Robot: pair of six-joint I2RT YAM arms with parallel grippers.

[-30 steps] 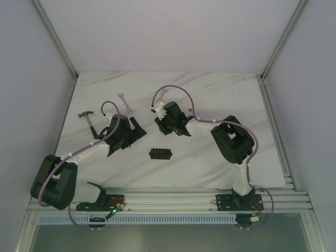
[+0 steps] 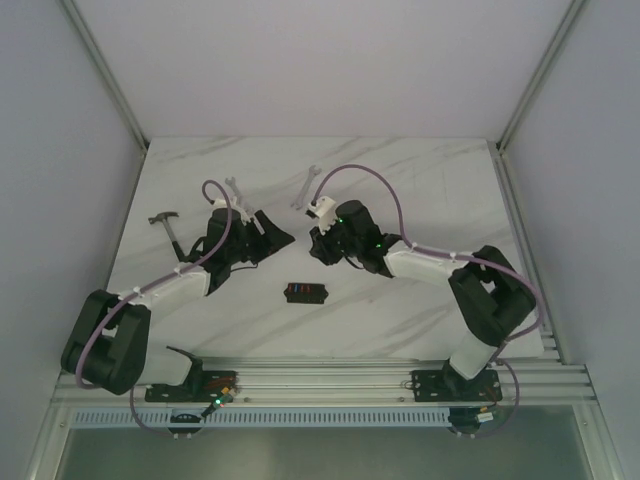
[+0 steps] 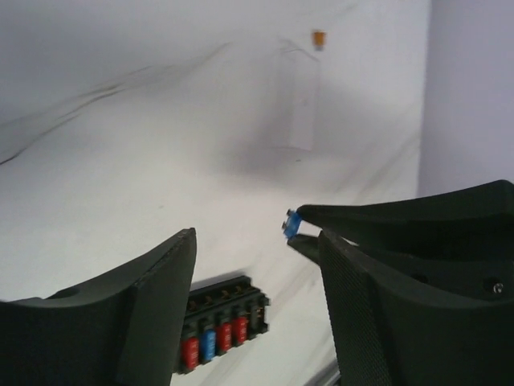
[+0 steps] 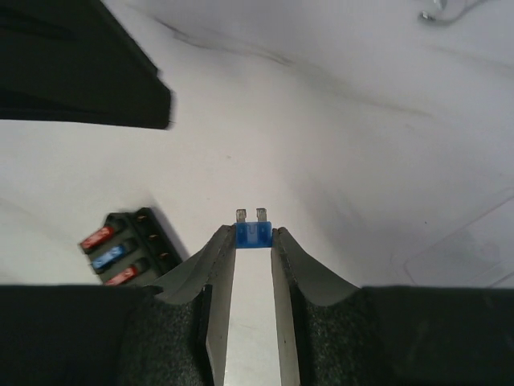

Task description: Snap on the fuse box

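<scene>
The black fuse box (image 2: 305, 293) lies on the table below and between both arms, holding red and blue fuses; it also shows at lower left of the right wrist view (image 4: 136, 245). My right gripper is shut on a small blue fuse (image 4: 254, 235), prongs upward in that view, hanging above the table. My left gripper is part open, nothing between its fingers, left of and facing the right one (image 2: 315, 254).
A hammer (image 2: 164, 217) lies at the left, wrenches (image 2: 307, 187) at the back. A small orange piece (image 3: 318, 40) is on the table. The right and front middle of the table are mostly clear.
The right arm has shifted right and slightly toward the front, still holding its piece. The left gripper has moved a little right and upward in the top view, its fingers changing shape.
</scene>
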